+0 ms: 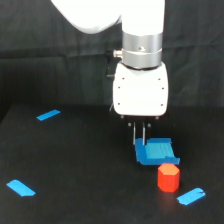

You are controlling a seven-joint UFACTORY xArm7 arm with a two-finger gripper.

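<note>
The white arm's gripper point(138, 133) hangs over the left part of a small blue open box point(160, 152), its two thin fingers pointing down near the box's rim. Whether anything is between the fingers is too small to tell. A red-orange hexagonal block point(168, 177) stands just in front of the box, toward the camera.
Flat blue pieces lie on the dark surface: one at the back left point(48, 114), one at the front left point(20, 187), one at the front right point(190, 196). The middle of the surface is clear.
</note>
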